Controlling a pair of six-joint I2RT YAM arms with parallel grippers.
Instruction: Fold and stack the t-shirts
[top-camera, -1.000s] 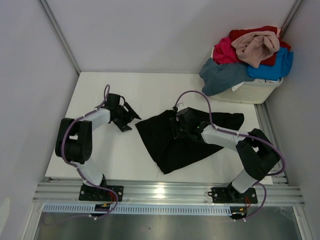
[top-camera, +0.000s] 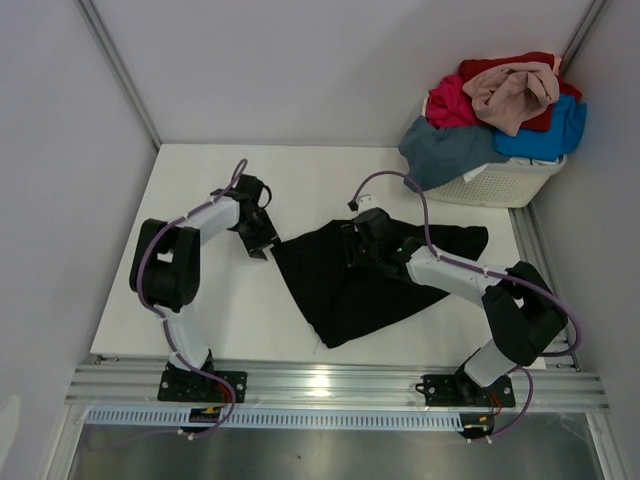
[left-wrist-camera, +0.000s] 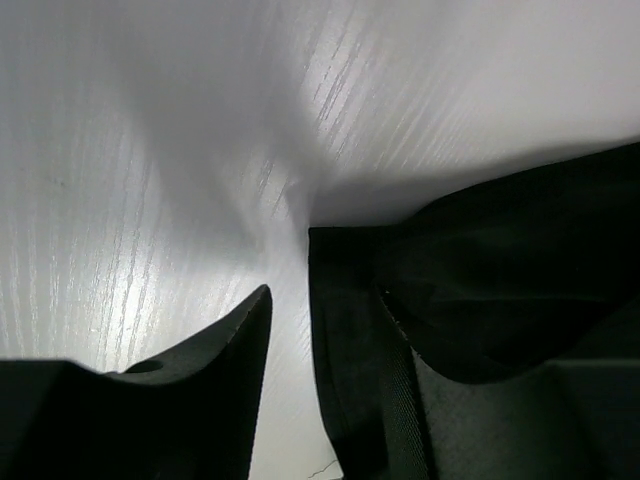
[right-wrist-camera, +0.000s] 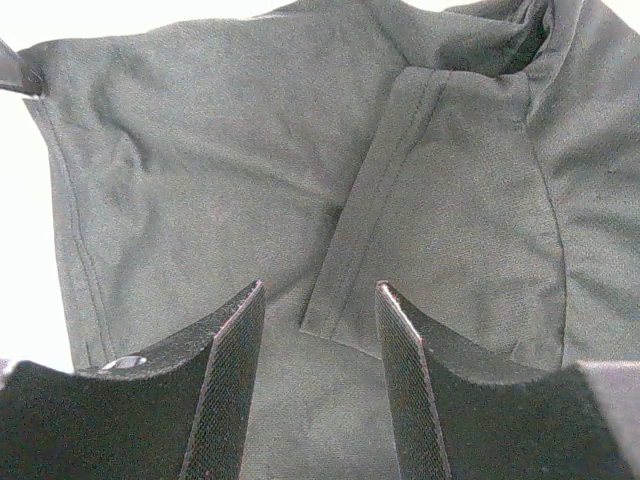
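Observation:
A black t-shirt (top-camera: 345, 300) lies spread and wrinkled across the middle and right of the table. At its left corner is my left gripper (top-camera: 267, 250); in the left wrist view its fingers (left-wrist-camera: 235, 350) are apart, with the shirt's corner (left-wrist-camera: 345, 260) just ahead and the shirt's edge running between and under them. Over the middle of the shirt, my right gripper (top-camera: 352, 258) is part open. Below its fingers (right-wrist-camera: 235, 345), in the right wrist view, a hemmed sleeve (right-wrist-camera: 440, 210) lies flat on the cloth, and nothing is pinched.
At the back right stands a white basket (top-camera: 500, 186) heaped with red, pink, blue and grey-blue clothes (top-camera: 450, 150). The white table (top-camera: 240, 310) is otherwise bare on the left and along the back.
My left gripper has turned, narrowed its fingers and shifted right and down to the shirt's left corner. My right gripper has moved only slightly. The shirt lies as before.

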